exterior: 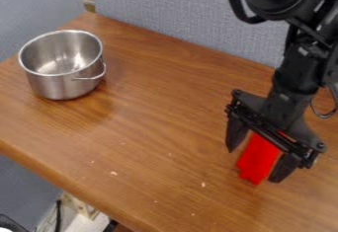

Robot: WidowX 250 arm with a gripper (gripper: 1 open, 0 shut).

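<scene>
My black gripper [270, 137] is at the right of the camera view, open, with its fingers on either side of a red block [258, 164] on the wooden table [145, 147]. The block is partly covered by the gripper; whether the fingers touch it I cannot tell.
A steel pot [62, 66] with handles stands at the back left. The middle and front left of the table are clear. A padded grey wall runs along the back, and the table edge is at the lower left.
</scene>
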